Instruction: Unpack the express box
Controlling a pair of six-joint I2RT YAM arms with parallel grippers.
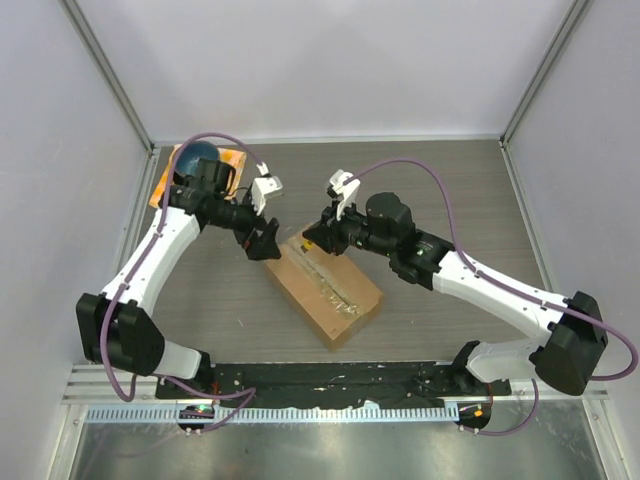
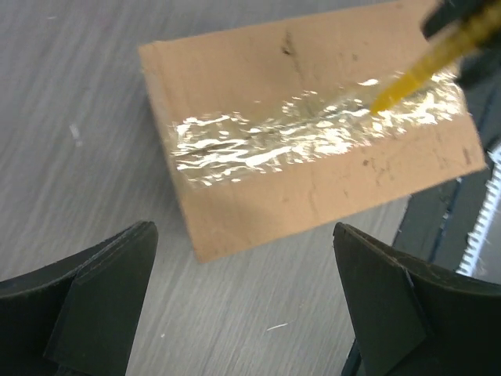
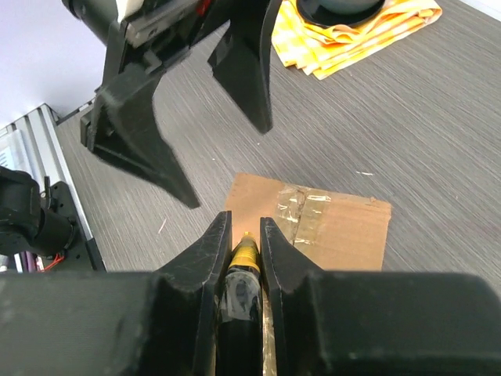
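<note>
A brown cardboard box (image 1: 335,310) lies slanted on the table, clear tape (image 2: 258,141) running along its top. Above its far end, my right gripper (image 1: 312,236) is shut on a black-handled tool with a yellow tip (image 3: 246,254); whether it is a knife cannot be told. In the left wrist view that yellow tip (image 2: 407,86) points over the tape without clear sign of touching it. My left gripper (image 1: 262,240) stands open by the box's far left corner, nothing between its fingers.
At the back left a dark blue bowl (image 1: 196,158) rests on an orange checked cloth (image 1: 233,165). Bare grey table (image 1: 440,180) stretches behind and to the right of the box. Side walls close in the workspace.
</note>
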